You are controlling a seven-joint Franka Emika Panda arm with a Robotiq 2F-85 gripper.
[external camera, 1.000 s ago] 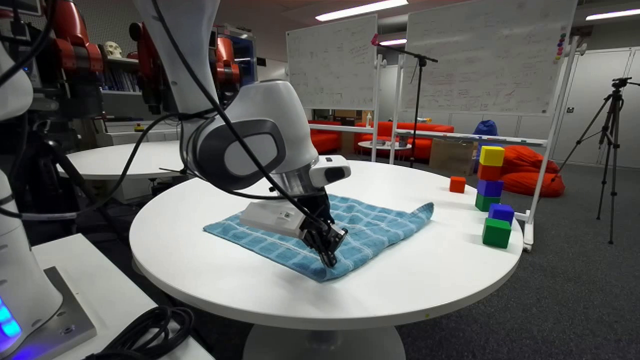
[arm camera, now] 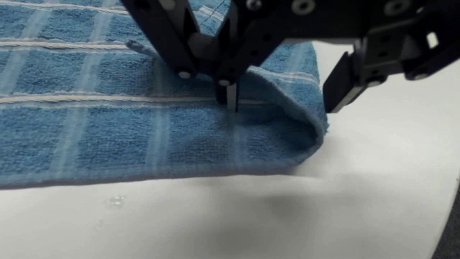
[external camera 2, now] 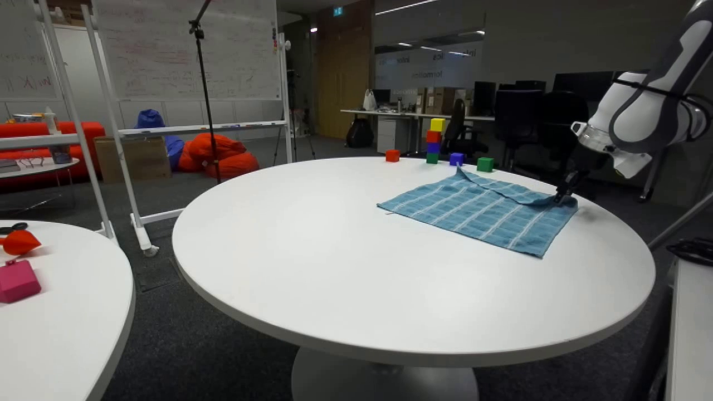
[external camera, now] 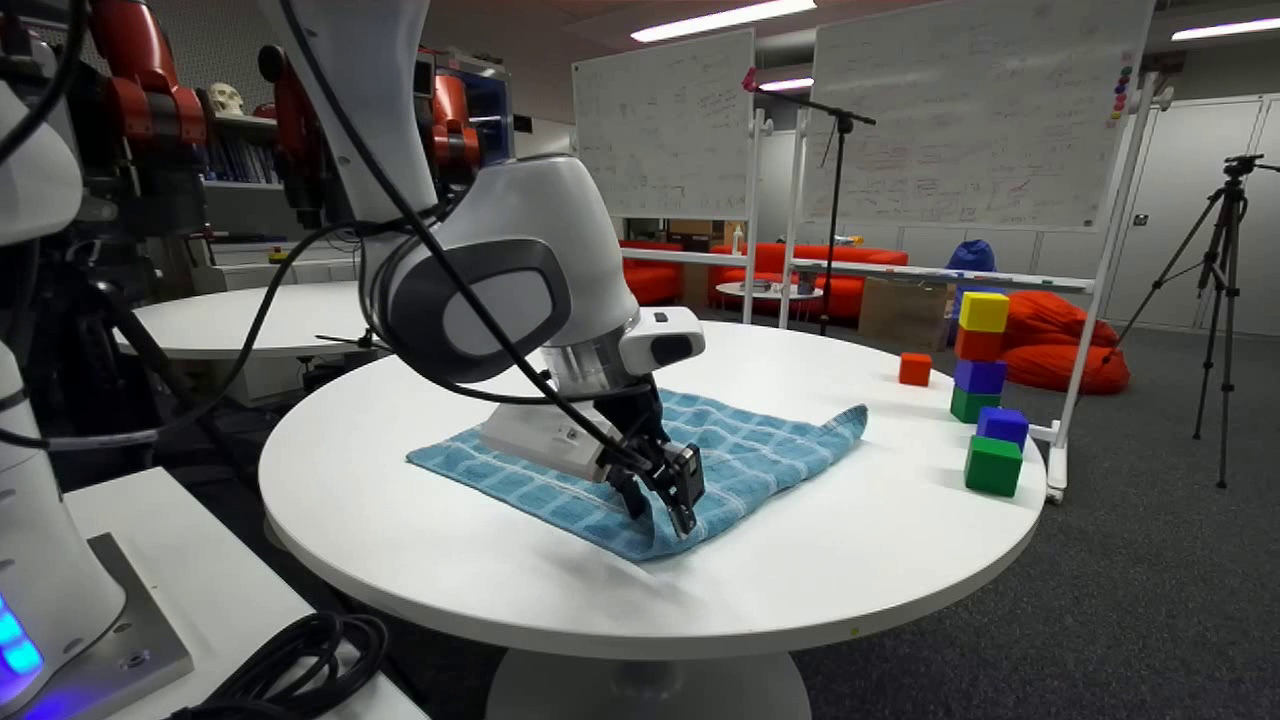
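Observation:
A blue checked towel (external camera: pixel 756 450) with pale stripes lies on the round white table. In the wrist view, one edge strip of the towel (arm camera: pixel 116 133) is folded over, and the near corner curls in a loose loop. Over that corner stands my gripper, its fingers spread apart. One fingertip (arm camera: pixel 231 97) rests on or just above the folded cloth; the other is outside the curled edge, over the tabletop. The curled layer lies between them without being clamped. From exterior view 2, the gripper (external camera 2: pixel 565 189) is at the towel's right corner, partly hard to make out.
Coloured blocks stand near the table's edge: a tower topped by a yellow block (external camera: pixel 984 312), a red block (external camera: pixel 914 368), a blue block (external camera: pixel 1003 425) and a green block (external camera: pixel 993 466). Much of the white table (external camera 2: pixel 287 254) is bare.
The gripper's fingers, close together at the towel's corner before, are now spread apart. The arm has hardly moved, and the towel lies in nearly the same place.

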